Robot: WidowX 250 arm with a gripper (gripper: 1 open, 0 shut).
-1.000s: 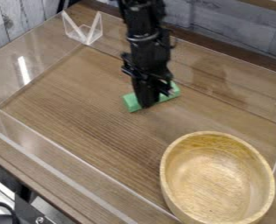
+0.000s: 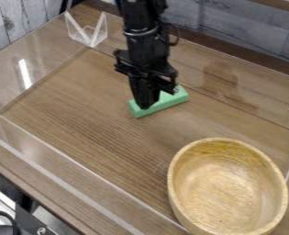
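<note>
The dark arm hangs from the top centre, its gripper (image 2: pixel 148 88) low over a green block (image 2: pixel 161 102) near the middle of the wooden table. The gripper's lower parts partly cover the block's back edge. I cannot tell how wide the fingers are or whether they touch the block.
A pale wooden bowl (image 2: pixel 180 198) fills the lower right. The table (image 2: pixel 73 128) is clear left of and below the block. Clear plastic pieces stand at the upper left and left edge, with a black cable in the bottom-left corner.
The gripper has lifted a little from its lower position a second ago. The block looks almost unmoved.
</note>
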